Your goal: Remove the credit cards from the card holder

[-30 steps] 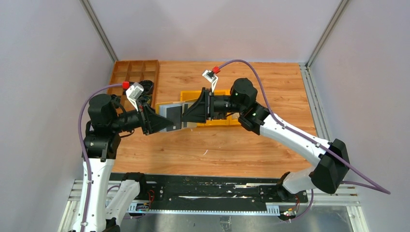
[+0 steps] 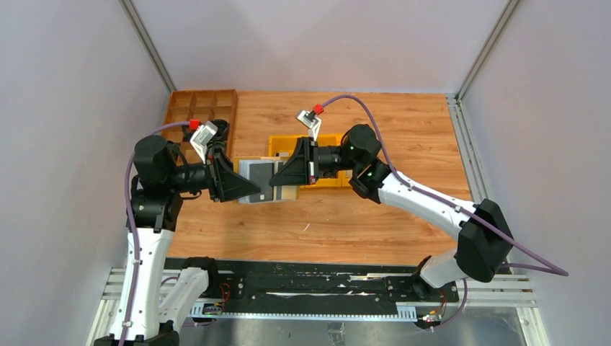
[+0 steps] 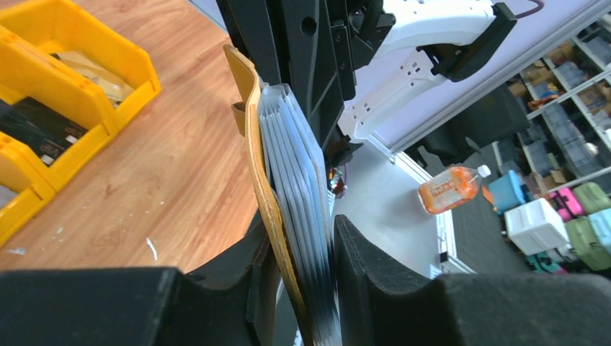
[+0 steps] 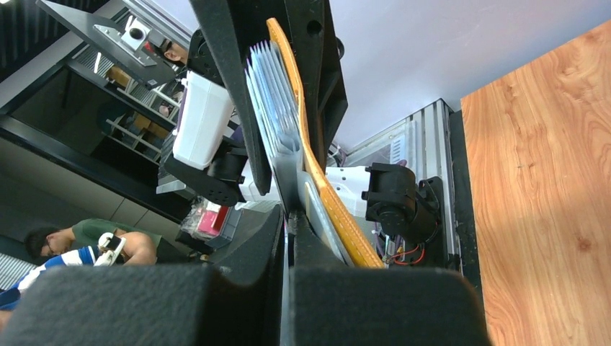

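Between the two grippers hangs the card holder [image 3: 253,166], a yellow cover around a fan of clear plastic sleeves [image 4: 274,108], with dark cards [image 2: 261,184] showing in the top view. My left gripper [image 2: 248,189] is at its left side, fingers on either side of it in the left wrist view, part open or closed on it; I cannot tell which. My right gripper [image 2: 281,179] is at the opposite side, its fingers together at the sleeves' edge; whether anything thin is between them is unclear.
A yellow bin [image 3: 115,58] with items stands behind the grippers. A wooden compartment tray [image 2: 198,101] is at the back left. The front and right of the wooden table [image 2: 389,223] are clear.
Both arms have shifted slightly, with the holder moving a little toward the front in the top view. The right arm's elbow has moved a little toward the back left.
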